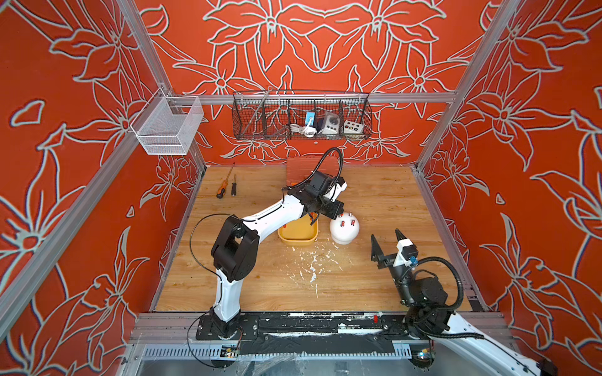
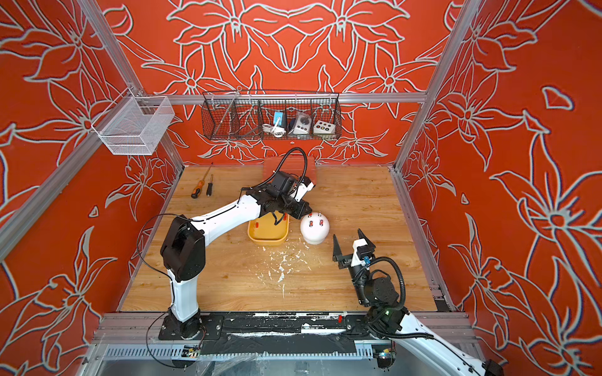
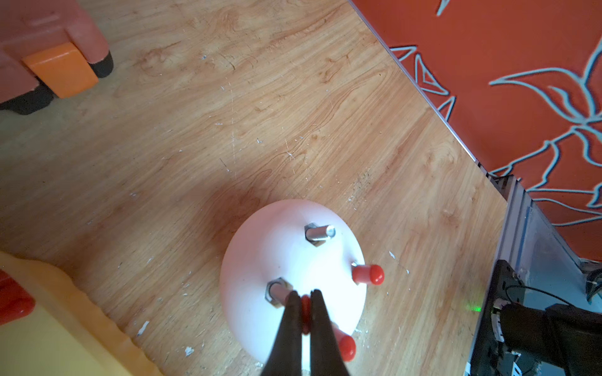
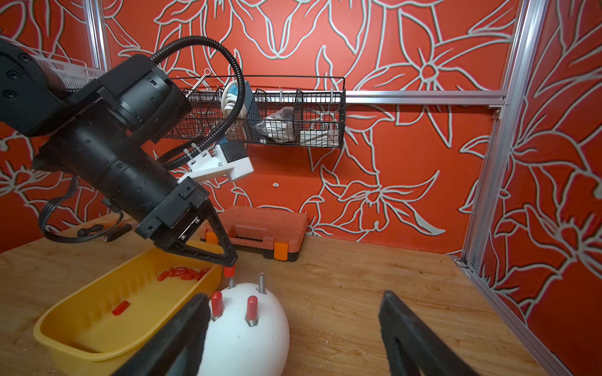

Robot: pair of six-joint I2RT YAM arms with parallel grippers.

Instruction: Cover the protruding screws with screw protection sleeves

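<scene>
A white dome (image 3: 269, 244) stands on the table with several screws. Two carry red sleeves (image 3: 368, 274) (image 3: 346, 347); a bare screw (image 3: 321, 232) stands at the far side. Another screw (image 3: 279, 292) has its tip hidden at my left gripper. That gripper is shut on a red sleeve, whose lower end (image 4: 229, 272) sits right over this screw in the right wrist view; I cannot tell whether the screw has entered it. My right gripper (image 1: 385, 233) is open and empty, off to the right of the dome.
A yellow bin (image 4: 94, 300) with several loose red sleeves (image 4: 182, 273) is left of the dome. Behind lies a red toolbox (image 4: 263, 228). Screwdrivers (image 1: 223, 186) rest at the back left. White scraps (image 1: 312, 269) litter the front; the table's right side is clear.
</scene>
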